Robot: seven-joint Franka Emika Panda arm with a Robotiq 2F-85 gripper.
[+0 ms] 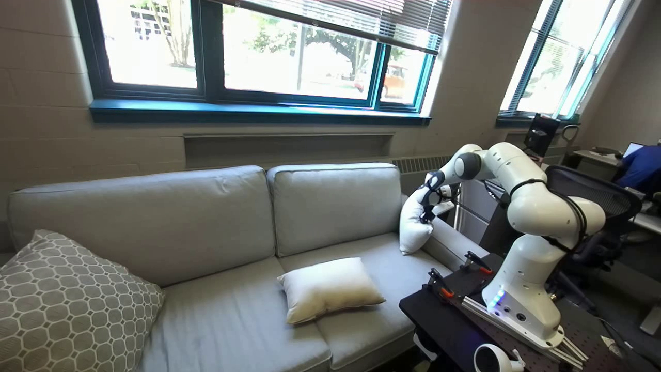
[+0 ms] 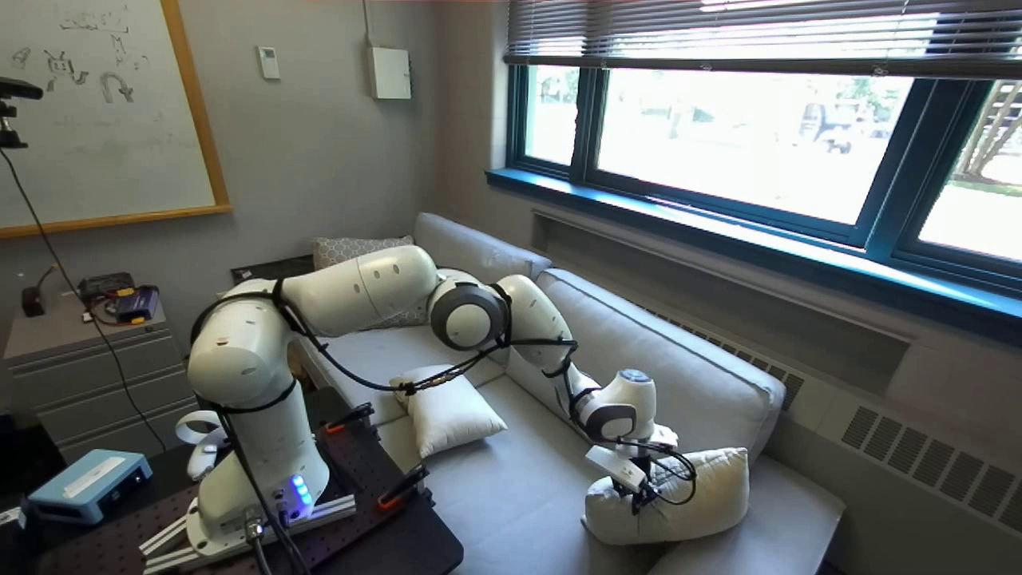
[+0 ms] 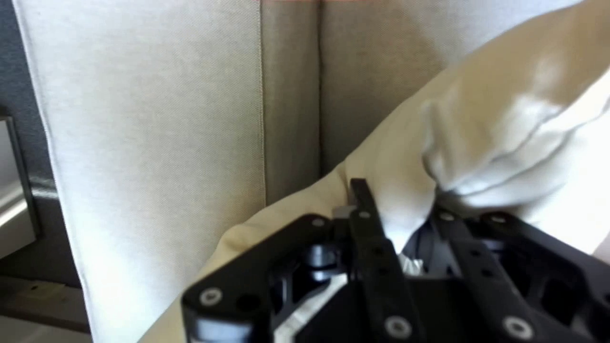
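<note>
A white pillow (image 1: 413, 230) is at the sofa's right end, in front of the armrest in exterior view 1. My gripper (image 2: 639, 490) is shut on its fabric, and the pillow (image 2: 714, 498) stands on edge beneath the wrist. In the wrist view, bunched cream cloth (image 3: 394, 166) runs between and around the dark fingers, hiding part of the fingers. A second white pillow (image 1: 331, 288) lies flat across the seam of the seat cushions, apart from the arm.
A grey patterned pillow (image 1: 74, 304) leans at the sofa's left end. The backrest (image 1: 337, 204) rises behind the held pillow, with the armrest (image 1: 455, 245) alongside. A black table (image 2: 402, 522) with clamps carries the arm's base.
</note>
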